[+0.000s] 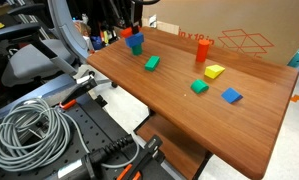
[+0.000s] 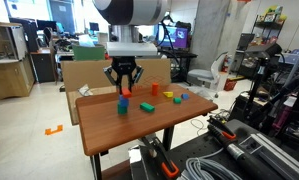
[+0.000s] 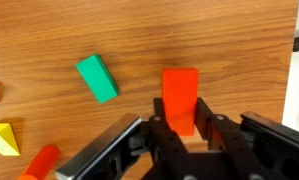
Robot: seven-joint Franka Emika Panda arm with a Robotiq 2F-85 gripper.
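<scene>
My gripper points down over the table, shut on an orange block [image 3: 180, 98], which sits between its dark fingers. From the side, this orange block [image 2: 126, 94] shows just above a blue block [image 2: 122, 101], with a green block [image 2: 122, 108] under the blue one. Exterior view 1 has the blue block [image 1: 134, 42] and the green block [image 1: 136, 50] stacked near the table's far left edge. Whether the orange block touches the blue one cannot be made out. In the wrist view the stack is hidden beneath the orange block.
Another green block [image 1: 152, 63] lies near the stack. Farther along the wooden table [image 1: 179, 100] are an upright orange cylinder [image 1: 203, 50], a yellow block [image 1: 214, 71], a green piece [image 1: 199, 87] and a blue piece [image 1: 231, 95]. The table's right end is bare.
</scene>
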